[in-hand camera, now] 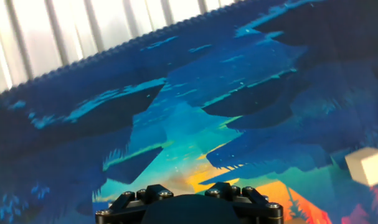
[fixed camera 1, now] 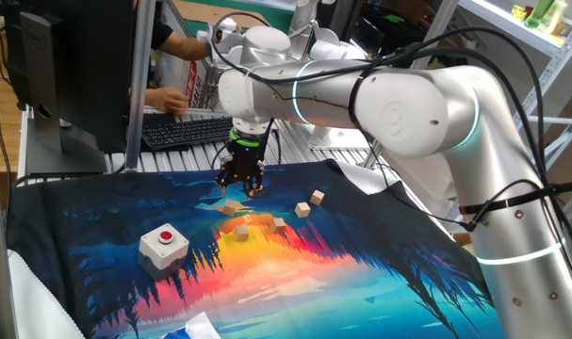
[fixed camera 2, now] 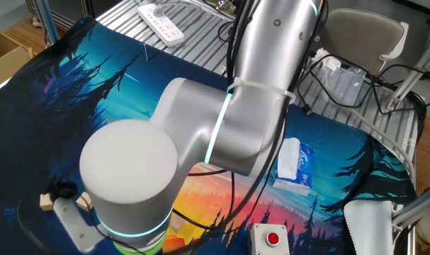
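Several small wooden cubes lie on the printed cloth. In exterior view 1, one cube (fixed camera 1: 231, 207) is just below my gripper (fixed camera 1: 239, 194), and a second cube (fixed camera 1: 242, 233) sits nearer the front. To the right are a third cube (fixed camera 1: 277, 226), another (fixed camera 1: 302, 210) and the farthest right one (fixed camera 1: 317, 198). My gripper hangs over the cloth's far part with its fingers spread apart, and no object shows between them. The wrist view has one pale cube (in-hand camera: 368, 166) at the right edge; the fingertips are not clear there.
A box with a red button (fixed camera 1: 164, 249) stands left of the cubes. A tissue pack (fixed camera 2: 295, 167) lies on the cloth. Behind are a keyboard (fixed camera 1: 187, 133), a monitor (fixed camera 1: 64, 94) and a person's hand (fixed camera 1: 168, 100). The cloth's front is mostly clear.
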